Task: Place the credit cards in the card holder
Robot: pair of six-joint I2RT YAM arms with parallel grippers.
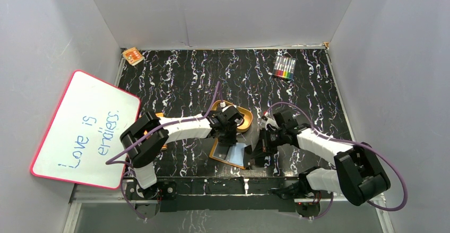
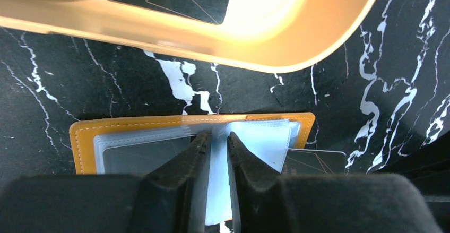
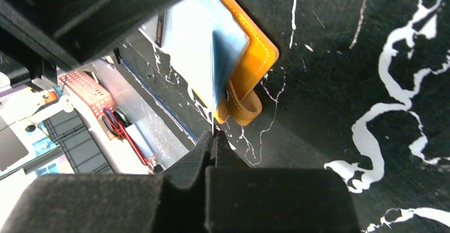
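Note:
The card holder (image 2: pixel 111 124), orange with pale blue sleeves, lies open on the table. My left gripper is over it, fingers slightly apart at a blue sleeve (image 2: pixel 254 143); whether they pinch it is unclear. Dark cards (image 2: pixel 143 156) sit in the holder; another dark card (image 2: pixel 313 162) shows at its right end. My right gripper is shut on a thin card seen edge-on, pointing at the holder's sleeves beside the strap (image 3: pixel 244 105). In the top view it stands right of the holder (image 1: pixel 228 161).
An orange tray (image 2: pixel 265 47) holding dark cards lies behind the holder. A marker set (image 1: pixel 284 67) is at back right, a small orange item (image 1: pixel 133 55) at back left. The back middle of the table is clear.

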